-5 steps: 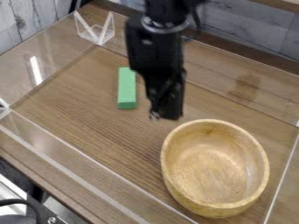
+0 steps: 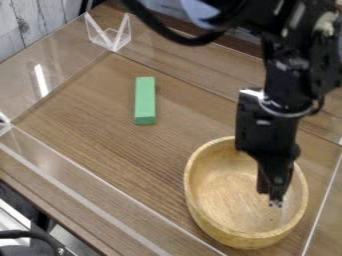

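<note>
The black arm reaches in from the upper right, and its gripper point(image 2: 277, 194) hangs low inside the tan round bowl point(image 2: 214, 210) at the lower right. The fingers look shut, with nothing clearly held between them, though the tips are small and dark. A green block point(image 2: 144, 100) lies on the wooden table point(image 2: 94, 150) at upper middle left, apart from the bowl.
A clear plastic V-shaped piece point(image 2: 110, 32) stands at the back left edge. Cables lie along the lower left edge. The table left of the bowl and around the green block is clear.
The arm has moved rightward and down, from beside the green block to over the bowl, with the gripper now inside it. The bowl and block have stayed put.
</note>
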